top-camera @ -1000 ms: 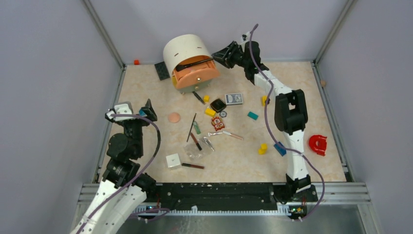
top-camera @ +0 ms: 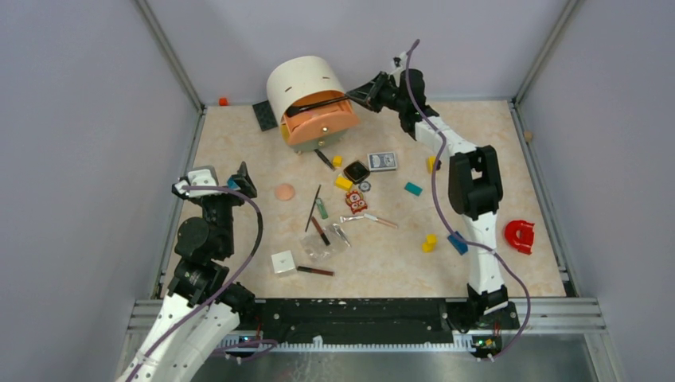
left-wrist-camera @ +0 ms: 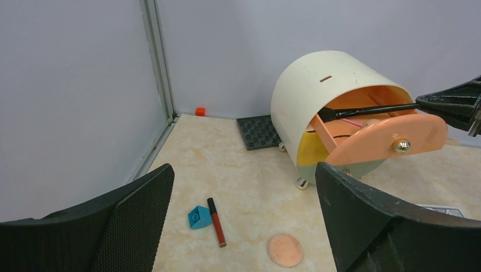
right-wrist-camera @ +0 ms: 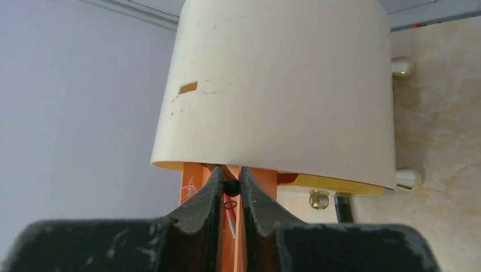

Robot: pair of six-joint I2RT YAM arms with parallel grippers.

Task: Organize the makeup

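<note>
A cream cylindrical organizer point(top-camera: 302, 78) stands at the back, its peach drawer point(top-camera: 322, 126) partly out. My right gripper point(top-camera: 354, 96) is shut on the end of a long black brush point(left-wrist-camera: 380, 109), which reaches diagonally into the organizer above that drawer. In the right wrist view the brush's end sits between the fingertips, below the cream shell point(right-wrist-camera: 272, 85). My left gripper is open at the front left, empty. On the table lie a peach puff point(top-camera: 284, 192), several brushes and pencils point(top-camera: 314, 270), and a black compact point(top-camera: 357, 170).
A black mat point(top-camera: 266, 115) is left of the organizer. A deck box point(top-camera: 382, 161), yellow and teal blocks point(top-camera: 413, 189), an owl figure point(top-camera: 356, 201), a white cube point(top-camera: 282, 263) and a red object point(top-camera: 520, 236) are scattered about. The front centre is fairly clear.
</note>
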